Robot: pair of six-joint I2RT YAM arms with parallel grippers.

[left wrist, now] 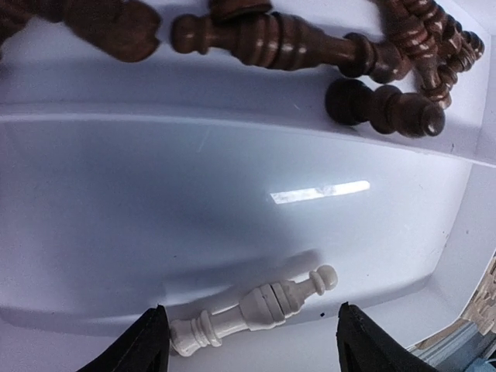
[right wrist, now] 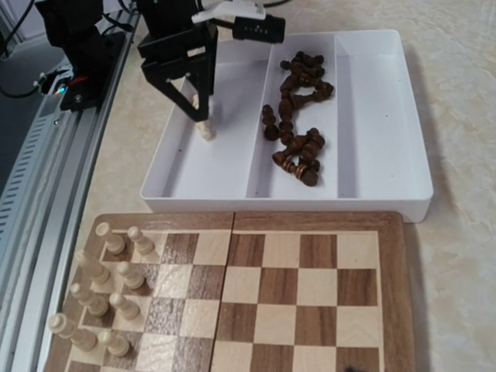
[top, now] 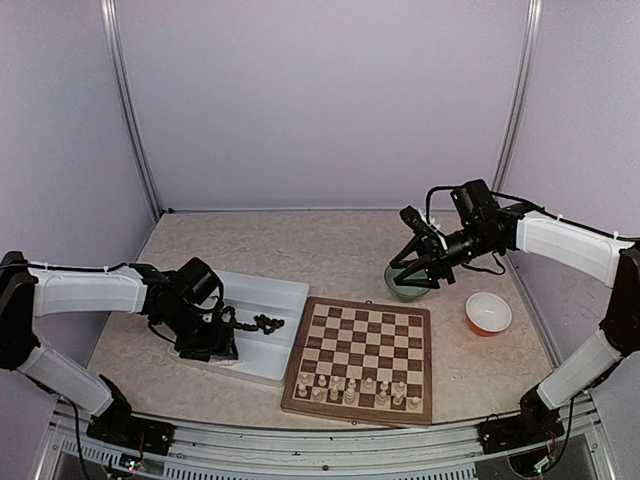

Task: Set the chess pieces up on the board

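Note:
One pale chess piece (left wrist: pixel 267 305) lies on its side in the near compartment of the white tray (left wrist: pixel 232 115). My left gripper is part open above it, its fingertips on either side and apart from the piece. In the top view the left gripper (top: pixel 222 350) hides most of that compartment. On the chessboard (top: pixel 365 345), several pale pieces (right wrist: pixel 93 298) stand upright in two rows along the near edge. The right gripper (top: pixel 398 271) is open and empty, held over the table's right side.
Dark pieces (right wrist: pixel 298 101) lie heaped in the tray's middle compartment; its far compartment (right wrist: pixel 376 124) is empty. To the right, a green bowl (top: pixel 408 291) sits under the right gripper, and a white bowl (top: pixel 488 313) stands beyond the board. The board's far half is bare.

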